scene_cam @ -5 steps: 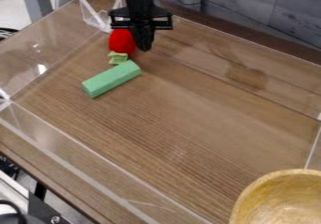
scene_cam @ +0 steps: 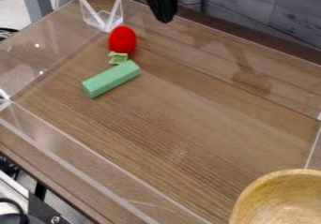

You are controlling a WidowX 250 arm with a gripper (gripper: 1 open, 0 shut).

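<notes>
My black gripper (scene_cam: pixel 163 5) is at the top centre, partly cut off by the frame edge, above and to the right of a red rounded object (scene_cam: pixel 123 40) with pale green leafy bits (scene_cam: pixel 118 58) at its lower end. A mint-green bar (scene_cam: pixel 111 79) lies below these on the wooden table (scene_cam: pixel 189 125). I cannot tell whether the gripper is open or shut.
A clear plastic piece (scene_cam: pixel 100 14) stands at the upper left. A yellow bowl (scene_cam: pixel 276 200) is at the bottom right. A grey wall runs along the back right. The middle and right of the table are otherwise clear.
My gripper has moved up and back, away from the red object. The red object and green bar look to be in the same places.
</notes>
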